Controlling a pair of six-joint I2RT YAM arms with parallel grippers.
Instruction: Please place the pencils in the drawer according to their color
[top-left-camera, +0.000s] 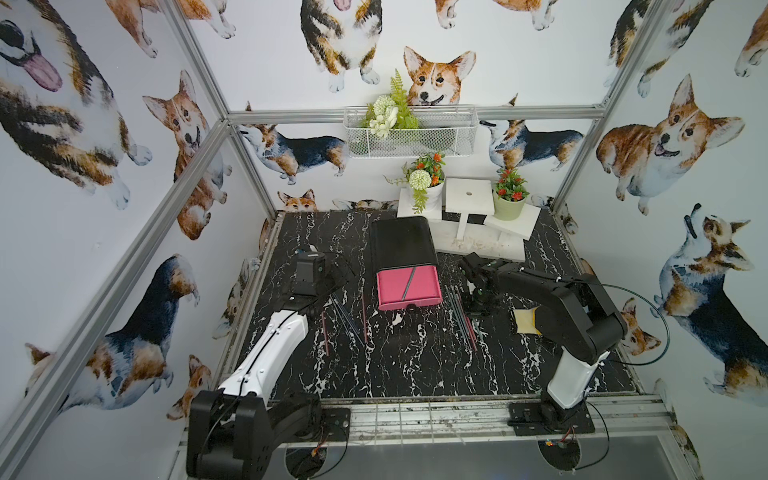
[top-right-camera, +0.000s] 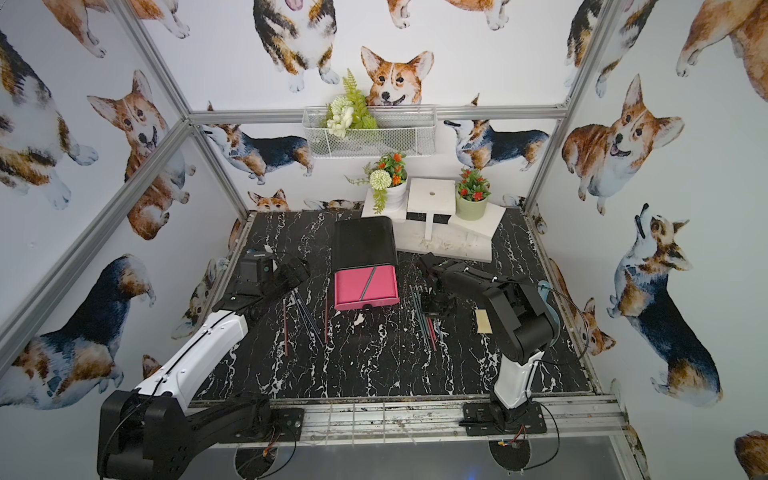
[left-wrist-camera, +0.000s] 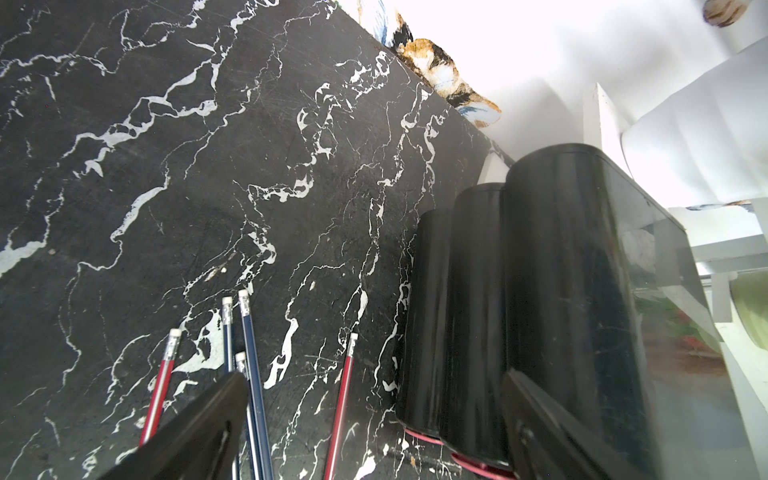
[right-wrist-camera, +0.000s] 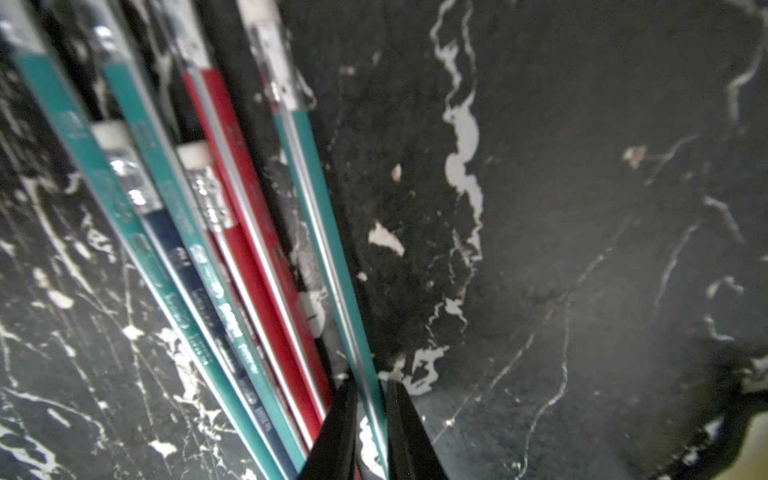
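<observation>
A black drawer unit (top-left-camera: 402, 240) has its pink drawer (top-left-camera: 393, 289) open, a pencil lying diagonally inside. Red pencils (left-wrist-camera: 342, 404) and blue pencils (left-wrist-camera: 252, 352) lie left of it. Right of it is a bunch of teal, red and dark pencils (right-wrist-camera: 208, 304). My right gripper is low over this bunch, its narrowly spaced fingertips at the outermost teal pencil (right-wrist-camera: 328, 248); whether they grip it is unclear. My left gripper stands open above the table, beside the drawer unit, empty.
White stands (top-left-camera: 480, 248) with potted plants are at the back. A yellow item (top-right-camera: 483, 320) lies right of the pencils. The front middle of the table (top-left-camera: 416, 368) is clear.
</observation>
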